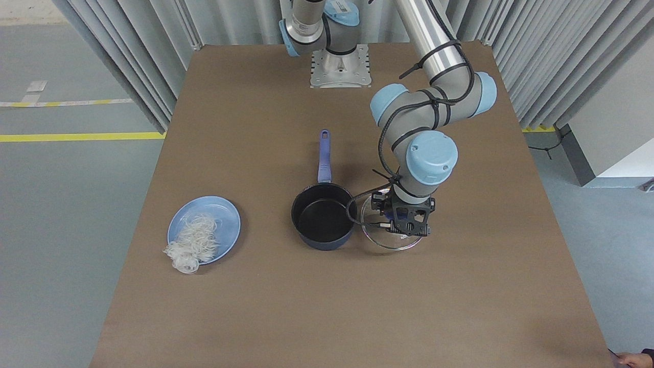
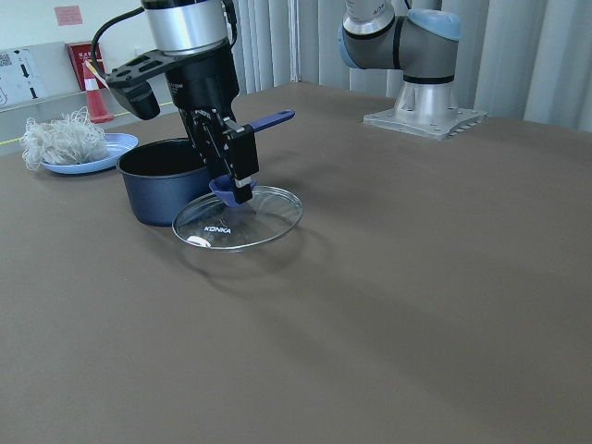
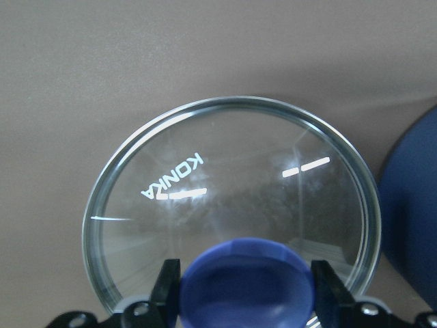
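My gripper is shut on the blue knob (image 3: 247,301) of a glass lid (image 3: 218,178) marked KONKA, held low over the table just beside the pot. The dark blue pot (image 1: 322,217), its lavender handle (image 1: 325,153) pointing to the back, stands uncovered. In the left view the lid (image 2: 237,231) hangs in front of the pot (image 2: 153,190), slightly above the tabletop.
A blue plate (image 1: 224,227) with white noodle-like strands (image 1: 191,245) lies left of the pot. The robot base (image 1: 340,73) is at the back. The table's right side and front are clear.
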